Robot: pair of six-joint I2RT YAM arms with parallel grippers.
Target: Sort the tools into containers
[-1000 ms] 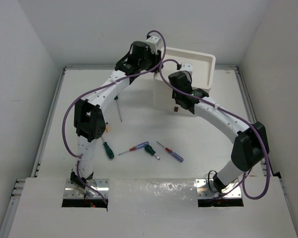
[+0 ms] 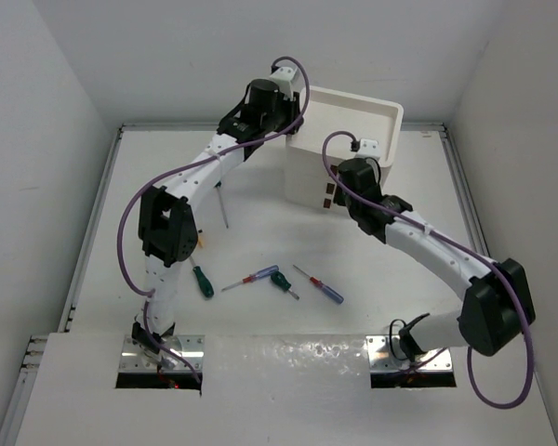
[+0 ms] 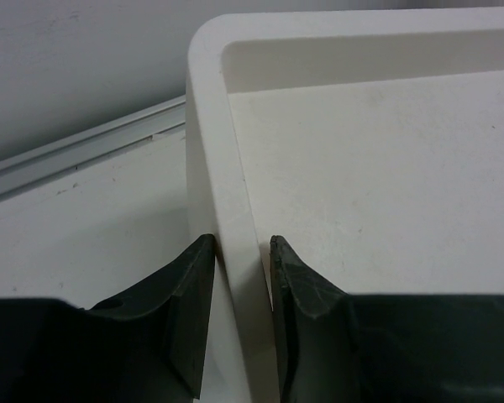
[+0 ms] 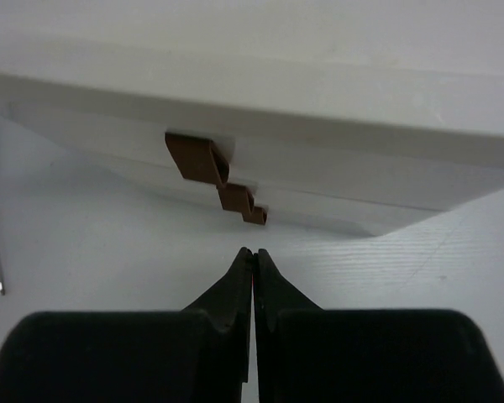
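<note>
A white drawer unit (image 2: pixel 316 167) with a raised rim stands at the back, brown pull tabs (image 4: pixel 195 159) down its front. My left gripper is shut on the unit's left rim, one finger outside and one inside. In front of the tabs, my right gripper is shut with nothing between its fingers. On the table lie a long green screwdriver (image 2: pixel 203 282), a short green one (image 2: pixel 280 281), and two with red and blue handles (image 2: pixel 260 273) (image 2: pixel 330 293). A thin metal shaft (image 2: pixel 225 209) shows farther back; its handle is partly hidden by my left arm.
A small orange item (image 2: pixel 200 239) lies beside the left arm. The unit's top tray (image 2: pixel 353 111) looks empty where it shows. Bare table (image 2: pixel 260 228) lies in front of the unit. All the drawers look closed.
My right gripper moved toward the front and to the right, uncovering more brown tabs. The left arm stays about in place.
</note>
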